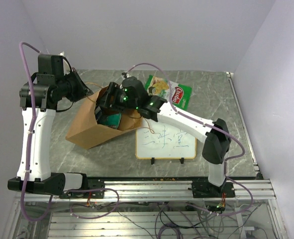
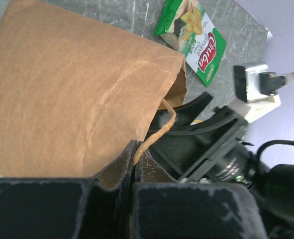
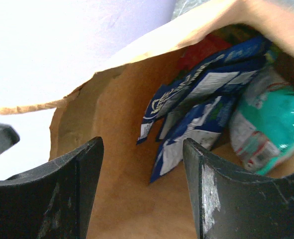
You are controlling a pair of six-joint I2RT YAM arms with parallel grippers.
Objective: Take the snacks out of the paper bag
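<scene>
The brown paper bag (image 1: 89,132) lies on its side, open toward the right. My left gripper (image 1: 87,91) is shut on its twisted paper handle (image 2: 161,129). My right gripper (image 1: 112,94) is open at the bag's mouth. In the right wrist view, its fingers (image 3: 62,194) face blue snack packets (image 3: 196,129) and a teal packet (image 3: 268,124) inside, with a red one (image 3: 201,50) behind. A green Cassava chips packet (image 2: 196,40) lies outside on the table behind the bag, right of it in the top view.
A whiteboard (image 1: 164,147) with writing lies in front, right of the bag. Grey walls bound the table at back and sides. The table's right part (image 1: 211,94) is mostly clear.
</scene>
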